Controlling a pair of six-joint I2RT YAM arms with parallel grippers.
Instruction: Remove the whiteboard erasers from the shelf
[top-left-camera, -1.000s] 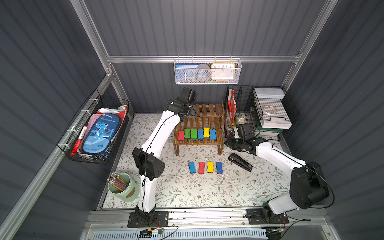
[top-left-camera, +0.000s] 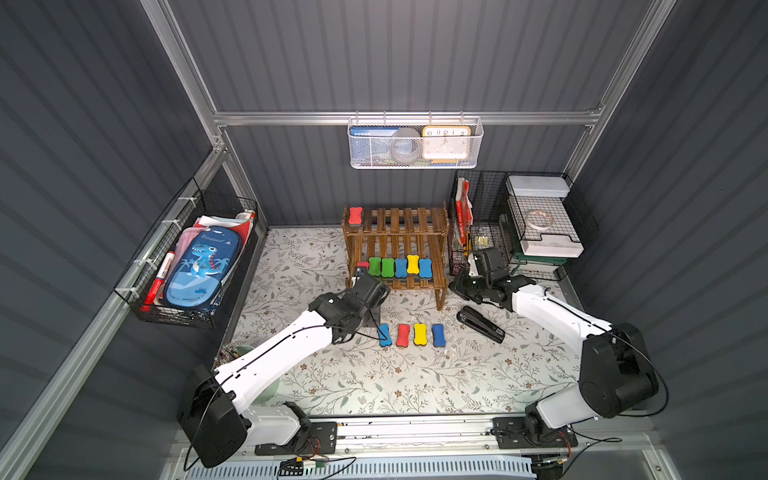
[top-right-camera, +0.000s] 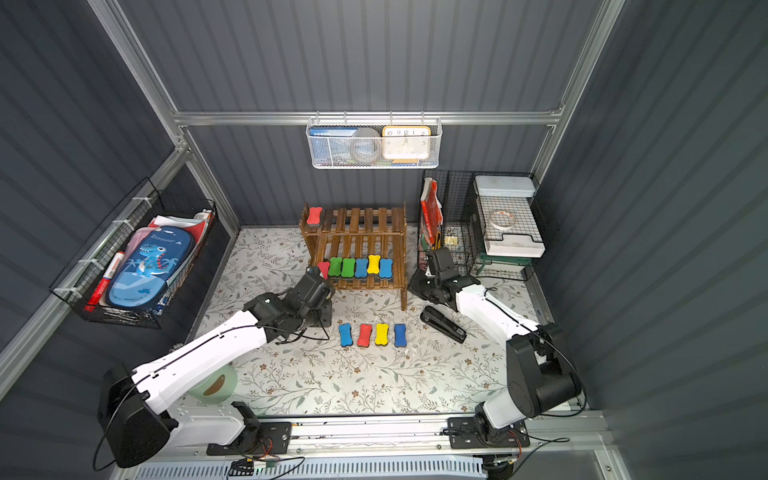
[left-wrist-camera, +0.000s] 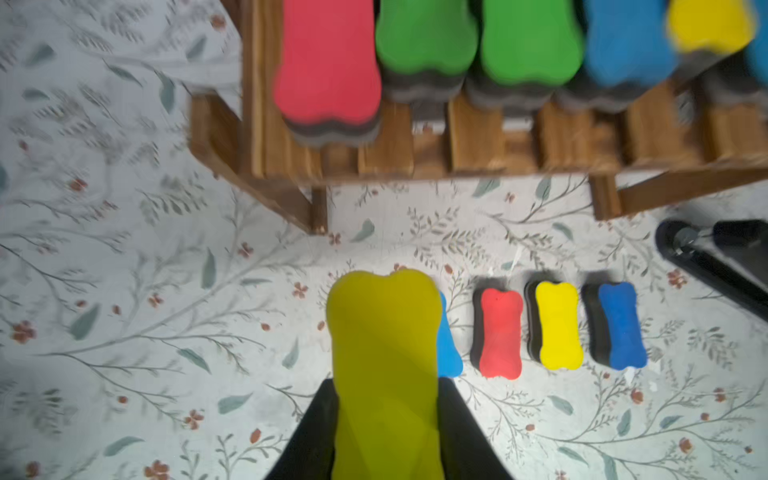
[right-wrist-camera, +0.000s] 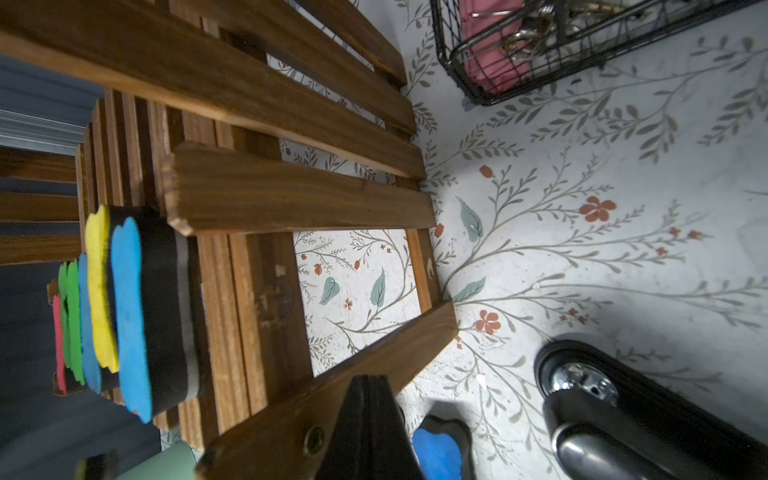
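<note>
My left gripper is shut on a yellow eraser (left-wrist-camera: 384, 344), held above the table in front of the shelf (top-left-camera: 396, 240). Several erasers line the shelf's lower tier: a red one (left-wrist-camera: 328, 64), two green, a blue (top-left-camera: 401, 267), a yellow (top-left-camera: 413, 265) and another blue at the right end. A lone red eraser (top-right-camera: 314, 215) sits at the upper tier's left end. On the table lie a row of light blue (top-right-camera: 345, 334), red (left-wrist-camera: 500, 332), yellow (left-wrist-camera: 557, 326) and blue (left-wrist-camera: 622, 325) erasers. My right gripper is shut beside the shelf's right side, nothing visible between its fingers.
A black stapler (top-left-camera: 481, 324) lies right of the eraser row. Wire baskets stand at the left (top-left-camera: 200, 264) and right (top-left-camera: 520, 224); a white mesh basket (top-left-camera: 416, 148) hangs on the back wall. Open table lies in front of the row.
My left arm has swung from the upper tier down and toward the front, bringing the yellow eraser over the table. The upper tier's red eraser has come into view. The right arm has stayed still.
</note>
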